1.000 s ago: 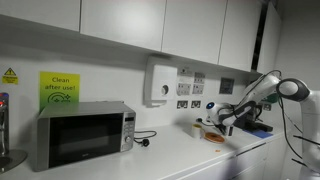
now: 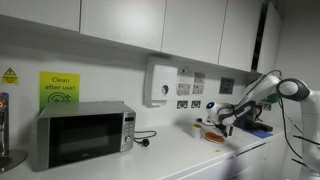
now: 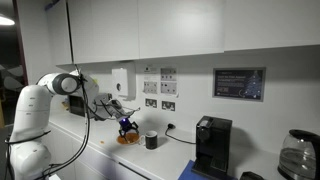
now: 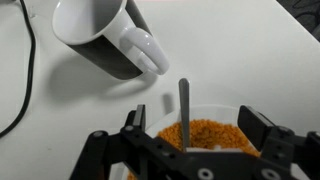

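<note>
In the wrist view my gripper stands open above a white bowl (image 4: 222, 111) of orange grains (image 4: 215, 132). The upright grey handle of a spoon or similar utensil (image 4: 184, 105) rises between the spread fingers, with a gap on either side. Its lower end is hidden by the gripper body. A white mug with a dark outside (image 4: 100, 35) stands beyond the bowl, its handle turned toward it. In exterior view 2 my gripper (image 3: 128, 134) is low over the counter, left of the mug (image 3: 151, 140).
A black cable (image 4: 27, 70) runs along the left in the wrist view. A coffee machine (image 3: 213, 146) and a glass kettle (image 3: 299, 152) stand to the right in exterior view 2. The microwave (image 2: 86, 133) is at the left in exterior view 1, with clear counter (image 2: 165, 155) before the bowl.
</note>
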